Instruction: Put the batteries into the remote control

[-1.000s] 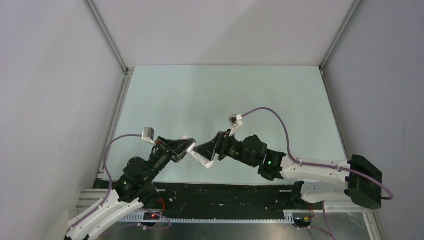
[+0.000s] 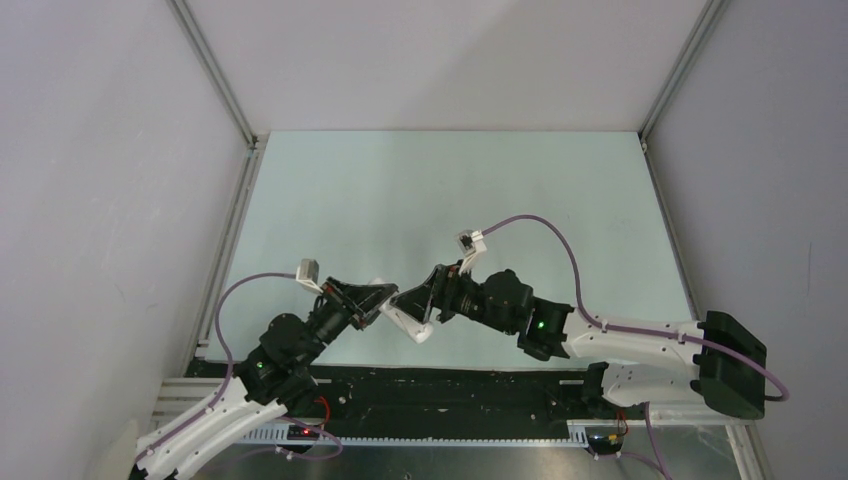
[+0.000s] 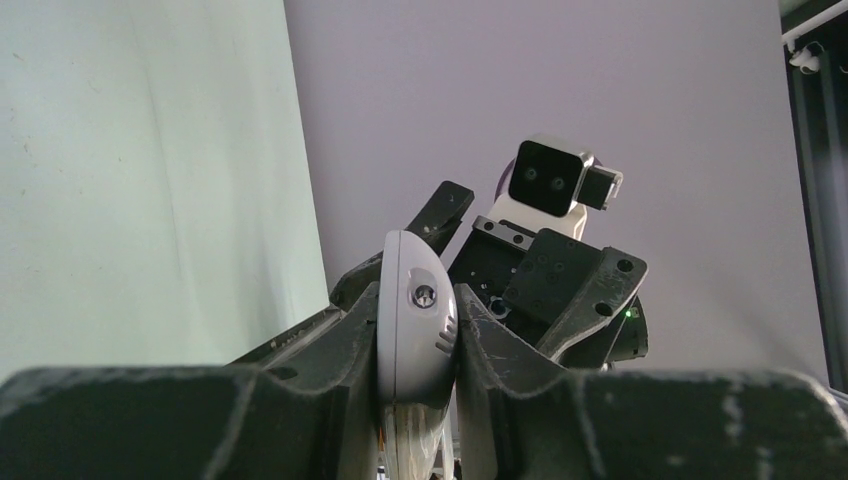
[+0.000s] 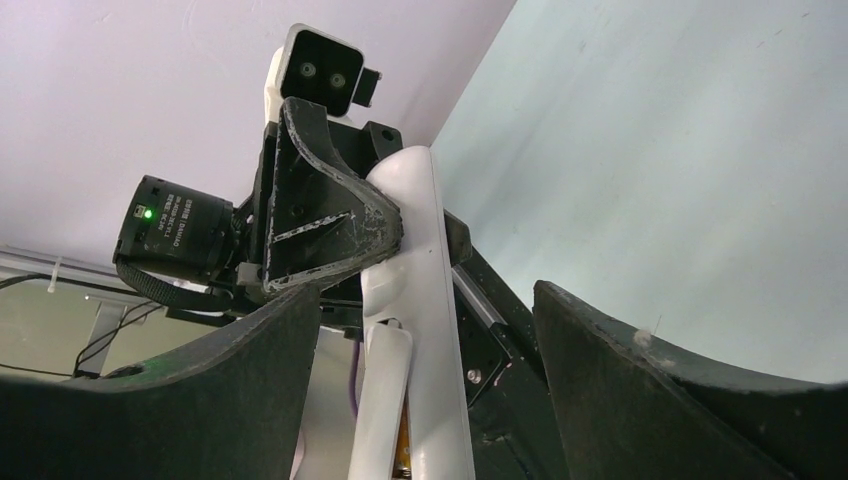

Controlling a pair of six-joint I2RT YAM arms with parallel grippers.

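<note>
The white remote control (image 2: 405,320) is held above the table between both arms. My left gripper (image 2: 382,296) is shut on it near its far end; in the left wrist view the rounded tip of the remote (image 3: 412,310) stands up between the pads. My right gripper (image 2: 408,305) is open around the remote's nearer part. In the right wrist view, the remote (image 4: 425,300) shows in the gap between the spread fingers. A slim white piece, perhaps a cover (image 4: 383,400), lies along it, with a copper-coloured battery (image 4: 403,445) partly visible beside it. Its lower end is cut off.
The pale table (image 2: 440,190) is bare beyond the arms, with wide free room behind them. Walls (image 2: 120,200) stand on the left and right. A dark strip (image 2: 440,400) runs along the front edge. The two grippers stand very close together.
The left arm has shifted slightly to the right and a little down in the top view, carrying the remote with it. My right gripper is almost where it was.
</note>
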